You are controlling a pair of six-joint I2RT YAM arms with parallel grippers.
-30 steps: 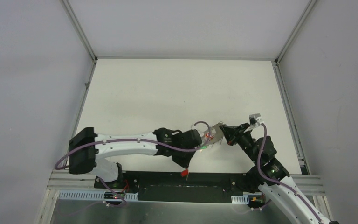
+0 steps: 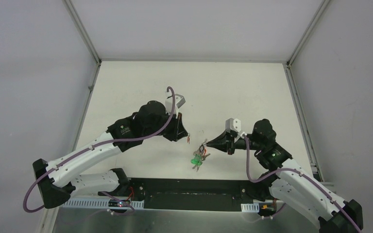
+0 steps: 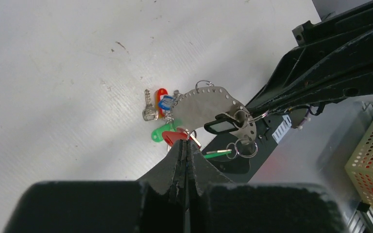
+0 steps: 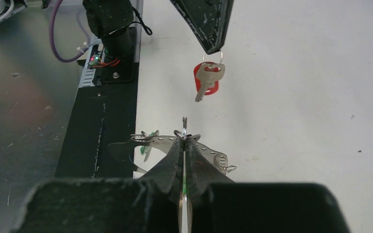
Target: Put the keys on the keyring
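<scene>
My left gripper is shut on a ring carrying a silver key [image 4: 206, 77] with a red tag [image 4: 212, 88], hanging in the air. My right gripper is shut on a silver perforated keyring plate [image 3: 199, 107], held upright-edged with rings along it and more keys and coloured tags [image 3: 162, 131], green, blue and orange, dangling from it. In the top view the left gripper [image 2: 187, 135] is just left of and behind the right gripper [image 2: 207, 144], with a small gap between them.
The white table [image 2: 189, 82] is clear behind both arms. A black strip [image 2: 192, 194] runs along the front edge, and side walls enclose the table. A perforated cream basket [image 3: 369, 160] shows in the left wrist view beyond the edge.
My left gripper has swung back from the front edge with the red-tagged key. My right gripper has moved left with the plate, narrowing the gap between them.
</scene>
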